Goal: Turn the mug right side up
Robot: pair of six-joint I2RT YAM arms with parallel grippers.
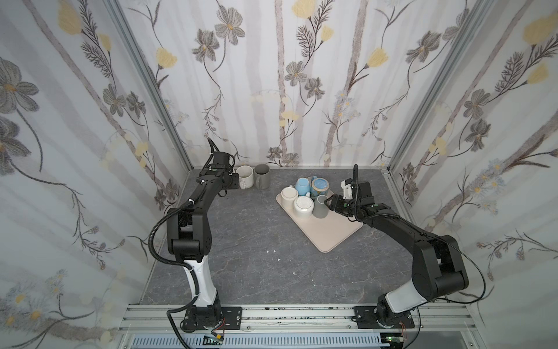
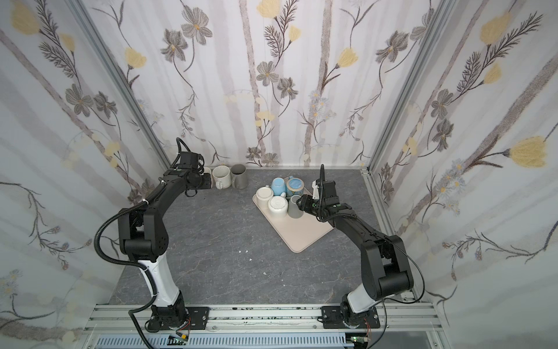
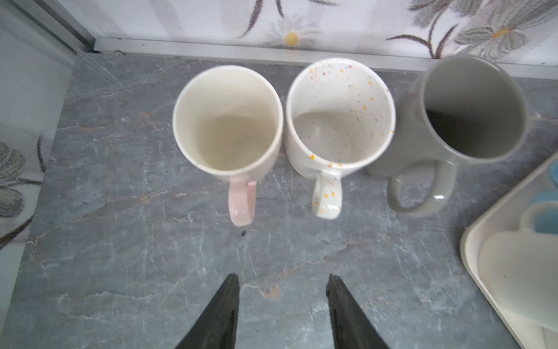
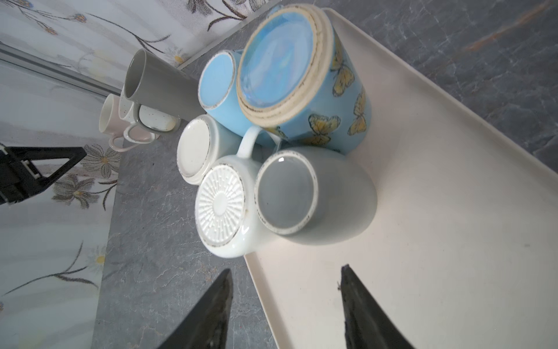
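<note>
Several mugs stand upside down on a beige tray [image 1: 328,235]: a grey mug [image 4: 325,197], a white ribbed-base mug [image 4: 223,206], a smaller white mug [image 4: 200,148], a light blue mug [image 4: 223,87] and a blue butterfly mug [image 4: 325,87]. Close to the grey one, my right gripper is open and empty. Three mugs are right side up at the back left: a pink mug [image 3: 229,125], a white speckled mug [image 3: 340,113] and a dark grey mug [image 3: 465,116]. In front of their handles my left gripper is open, nothing between its fingers.
The back wall's bottom rail [image 3: 244,52] runs close behind the upright mugs. Bare grey tabletop [image 1: 250,238] lies between the arms and in front of the tray. A few small white crumbs [image 1: 273,251] lie there.
</note>
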